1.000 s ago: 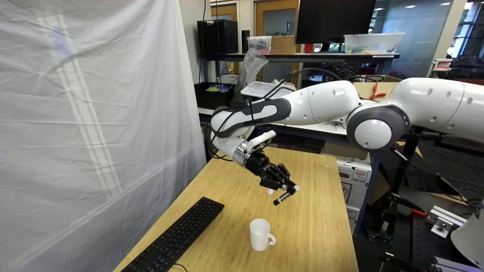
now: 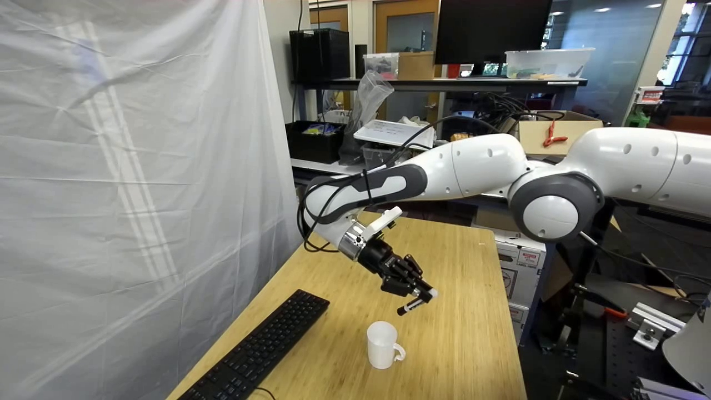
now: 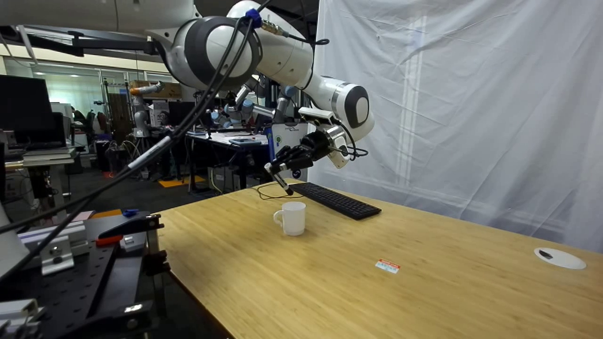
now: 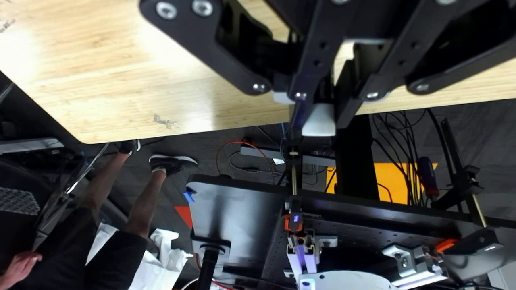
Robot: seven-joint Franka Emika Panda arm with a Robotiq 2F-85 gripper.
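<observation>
A white marker with a black end (image 2: 414, 305) is pinched in my gripper (image 2: 422, 291), which is shut on it above the wooden table. It tilts, its black end pointing down towards the mug's side. In exterior view 2 the marker (image 3: 281, 181) hangs above and behind the white mug (image 3: 293, 218), apart from it. The mug (image 2: 381, 345) stands upright on the table, its handle to the right in exterior view 1. Between the dark fingers in the wrist view, a pale blunt end (image 4: 319, 121) shows, seemingly the marker's; the rest is hidden there.
A black keyboard (image 2: 263, 346) lies left of the mug along the curtain side. A small red-and-white label (image 3: 387, 266) and a white disc (image 3: 559, 258) are on the table. The table (image 3: 452, 299) is otherwise largely clear.
My gripper has come lower and slightly left in exterior view 1, bringing the marker nearer to the mug. The small label seen behind it earlier is now hidden in exterior view 1. The mug has not moved.
</observation>
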